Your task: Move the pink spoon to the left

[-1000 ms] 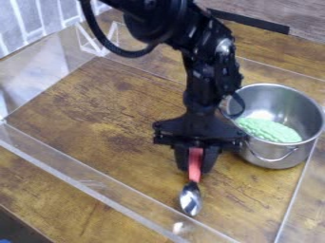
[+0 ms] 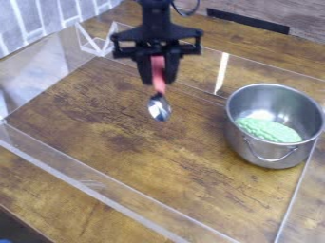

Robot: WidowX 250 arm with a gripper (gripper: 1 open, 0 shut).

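The spoon (image 2: 158, 86) has a pink handle and a shiny metal bowl, which points down toward the camera. My gripper (image 2: 158, 61), a black one in the upper middle of the camera view, is shut on the pink handle. The handle's upper part is hidden by the gripper. The spoon appears to hang above the wooden table (image 2: 95, 119), though its exact height is hard to judge.
A metal pot (image 2: 241, 128) with a green textured item (image 2: 269, 130) inside stands at the right. Clear low walls edge the table on the left and front. The left and middle of the table are bare.
My gripper, with the spoon in it, has moved from beside the pot toward the back and left. The pot has stayed where it was.
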